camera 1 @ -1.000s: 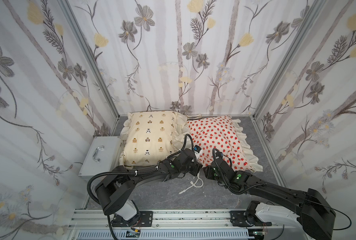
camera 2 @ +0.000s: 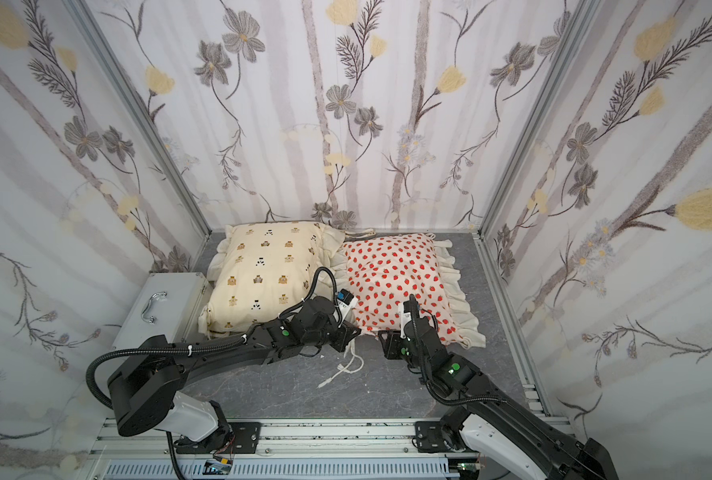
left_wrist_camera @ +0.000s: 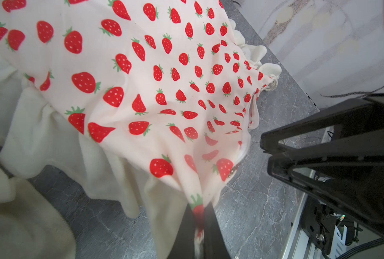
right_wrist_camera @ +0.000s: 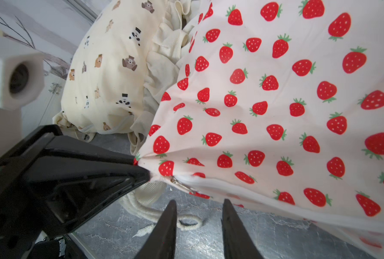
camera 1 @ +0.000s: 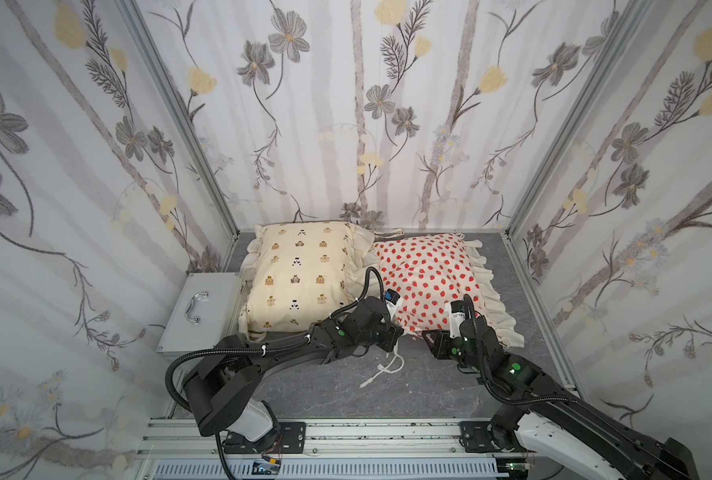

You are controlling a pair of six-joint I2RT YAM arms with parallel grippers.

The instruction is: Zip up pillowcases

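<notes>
The strawberry-print pillowcase (camera 1: 427,276) lies on the right of the table, its near edge facing me. My left gripper is shut on a pinch of cloth at its near left corner, drawing the fabric into folds. In the right wrist view, a small metal zipper pull (right_wrist_camera: 173,180) shows on the edge close to the left fingers (right_wrist_camera: 131,172). My right gripper stands part open below that edge, with nothing between its fingers. The cream bear-print pillowcase (camera 1: 296,276) lies to the left.
A white cord (camera 1: 383,368) lies loose on the grey table (camera 1: 332,392) in front of the pillowcases. A grey box (camera 1: 200,312) with a metal handle stands at the left. Clear table remains along the front.
My right gripper has moved slightly right from near the left one, and its arm and wrist have turned. The left arm has shifted a little and is still at the corner.
</notes>
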